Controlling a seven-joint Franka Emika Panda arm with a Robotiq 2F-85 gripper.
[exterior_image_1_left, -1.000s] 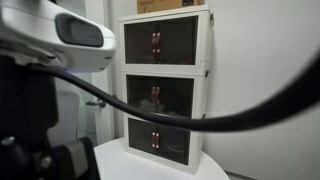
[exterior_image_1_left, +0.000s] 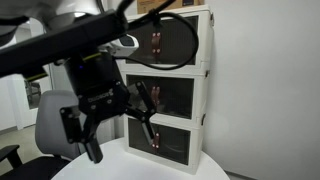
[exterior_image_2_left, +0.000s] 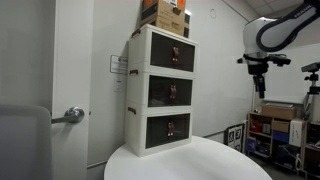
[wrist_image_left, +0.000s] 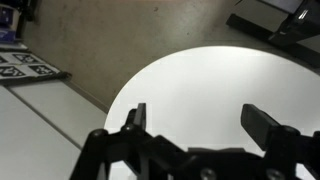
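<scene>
A white cabinet (exterior_image_2_left: 168, 92) of three stacked units, each with dark doors and reddish-brown handles, stands upright on the round white table (exterior_image_2_left: 205, 165). All its doors look shut. In exterior view 1 my gripper (exterior_image_1_left: 122, 140) hangs in front and to the left of the cabinet, nearer the camera, covering parts of its left side. Its fingers (wrist_image_left: 137, 117) are wide apart in the wrist view, with only bare white tabletop visible between them and the grey floor beyond it. Exterior view 2 has the arm (exterior_image_2_left: 275, 36) at the far right, well clear of the cabinet, its gripper pointing down.
Cardboard boxes (exterior_image_2_left: 166, 16) rest on top of the cabinet. An office chair (exterior_image_1_left: 55, 125) stands beside the table at the left. A shelf with boxes (exterior_image_2_left: 282, 130) is in the right background. The tabletop in front of the cabinet is clear.
The arm has drawn away from the exterior view 1 camera, bringing the whole gripper into view. Its cable now loops across the cabinet's upper unit instead of lower down. The cabinet has not moved.
</scene>
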